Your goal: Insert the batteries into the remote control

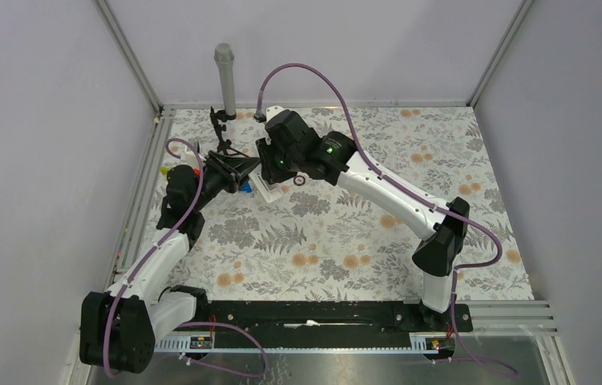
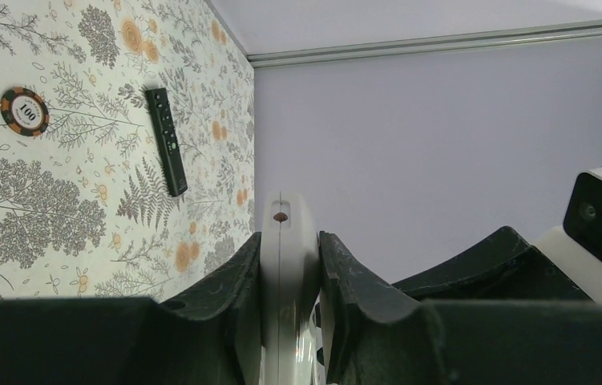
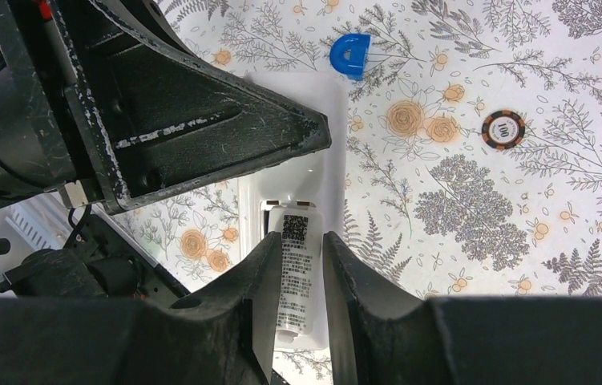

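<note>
A white remote control (image 2: 285,273) is clamped on edge in my left gripper, held above the table. In the right wrist view, the remote's back (image 3: 331,120) faces the camera, its battery compartment open, with one black left finger (image 3: 225,132) across its upper part. A white battery with dark print (image 3: 296,277) lies along the compartment, between the fingertips of my right gripper, which is shut on it. How deep the battery sits cannot be told. From above, the right gripper (image 1: 265,162) covers most of the remote (image 1: 267,192).
On the flowered tabletop lie a black bar-shaped remote (image 2: 167,143), a poker chip (image 3: 503,129) and a small blue piece (image 3: 350,56). A grey post (image 1: 226,80) with a black clamp stands behind the left arm. The table's front and right are clear.
</note>
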